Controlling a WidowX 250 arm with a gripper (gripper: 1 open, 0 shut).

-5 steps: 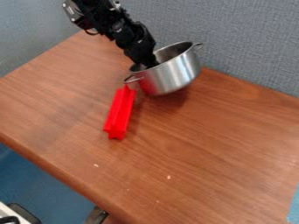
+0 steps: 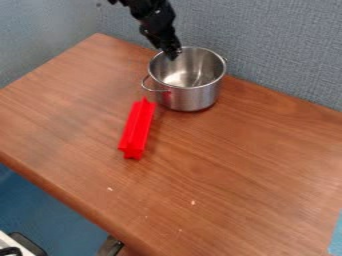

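A steel pot (image 2: 197, 92) with wire handles stands upright on the wooden table at the back. My black gripper (image 2: 171, 50) hangs over the pot's rear left rim, mostly dark and small, so its fingers' state is unclear. A red block-like bar (image 2: 136, 129) lies on the table in front of the pot, to its left.
The wooden tabletop (image 2: 227, 190) is clear at the front and right. A grey padded wall (image 2: 281, 55) runs behind it, and the table's left edge drops to a blue floor.
My gripper has risen out of the pot toward the back. The pot, tilted earlier, now stands level and slightly further left. The red bar has not moved.
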